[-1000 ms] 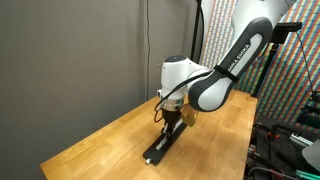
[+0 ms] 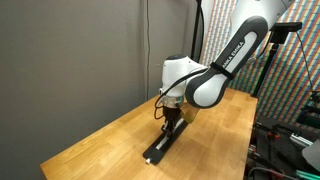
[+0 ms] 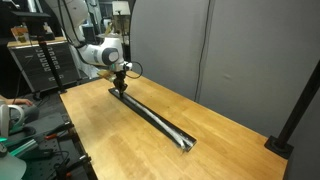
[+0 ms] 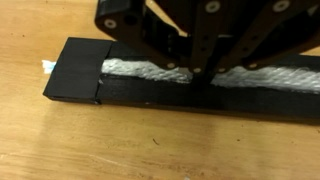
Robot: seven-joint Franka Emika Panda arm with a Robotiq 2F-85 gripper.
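Note:
A long black channel (image 3: 150, 112) lies on the wooden table, with a white rope (image 4: 147, 70) running along its groove. In the wrist view the rope's frayed end (image 4: 48, 67) pokes out past the black end piece (image 4: 78, 68). My gripper is shut and points down at the channel, its tips over the rope. Whether any rope is pinched between the tips cannot be made out. From exterior view 1 the gripper (image 2: 168, 128) stands low over the channel (image 2: 172, 142), at or very near it.
Bare wooden table (image 2: 95, 150) spreads on both sides of the channel. A grey panel (image 3: 230, 55) stands behind the table. A black post (image 3: 290, 110) rises at its far right edge in exterior view 2.
The arm has shifted very slightly in exterior view 1, its upper part a little to the left. The channel has stayed in place.

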